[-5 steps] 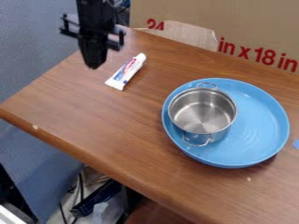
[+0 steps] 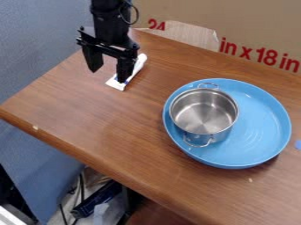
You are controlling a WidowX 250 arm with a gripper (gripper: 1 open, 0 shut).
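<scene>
My black gripper (image 2: 108, 60) hangs at the upper left of the table, its fingers apart and pointing down over a white tube (image 2: 137, 65), partly covering it from view. A steel pot (image 2: 203, 110) with wire handles sits on a blue plate (image 2: 258, 129) on the right side of the table.
The wooden table (image 2: 99, 127) has a clear middle and left. A cardboard box (image 2: 253, 28) and a pale board (image 2: 188, 32) stand along the back. Cables and bags lie below the table's front left edge.
My gripper has moved down and to the right, toward the tube, and now hides part of it. The pot and plate are unchanged.
</scene>
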